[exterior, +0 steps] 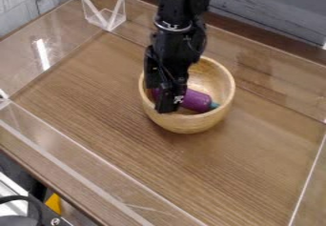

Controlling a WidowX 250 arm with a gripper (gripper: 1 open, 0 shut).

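Note:
My black gripper [171, 87] is open and lowered over the left part of a round tan bowl [192, 121] near the middle of the table. A purple object [195, 100] with a teal tip lies in the bowl, its left part hidden by the gripper. Whether the fingers touch it cannot be told.
The bare wooden table [216, 182] is clear in front of the bowl and to both sides. A clear wire-like holder [105, 9] stands at the back left. A pale wall runs along the back.

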